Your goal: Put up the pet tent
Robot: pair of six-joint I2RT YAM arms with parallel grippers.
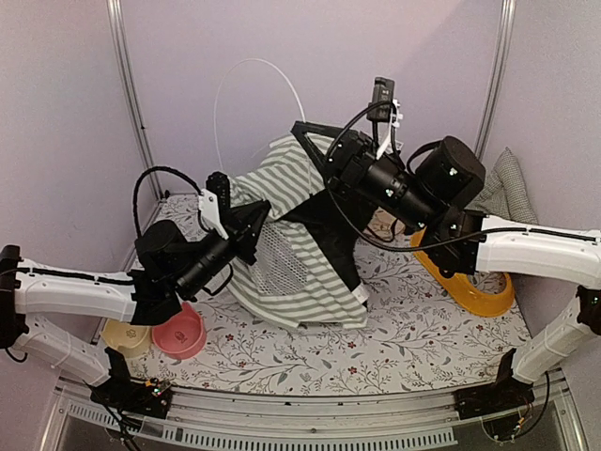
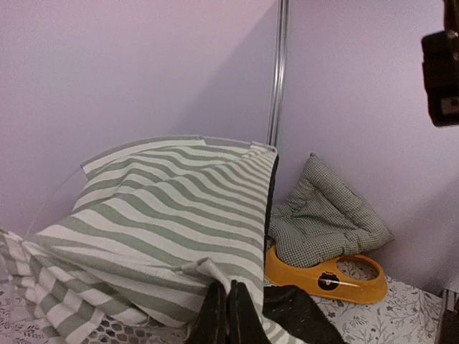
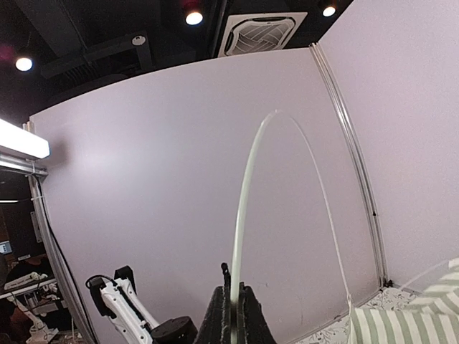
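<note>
The striped tent fabric [image 1: 310,282], with a mesh panel [image 1: 277,263] and black part, is lifted over the middle of the table. My left gripper [image 1: 254,235] is shut on the striped fabric, which bunches at its fingertips in the left wrist view [image 2: 228,301]. A thin white pole [image 1: 255,60] arches high above the fabric. My right gripper [image 1: 305,132] is shut on this pole, held upright between its fingers in the right wrist view [image 3: 237,301]; the far end runs down into the fabric.
A pink bowl [image 1: 178,331] and cream bowl [image 1: 125,335] sit front left. An orange object [image 1: 488,296] and checked cushion [image 1: 507,188] are at the right. The table's front middle is clear.
</note>
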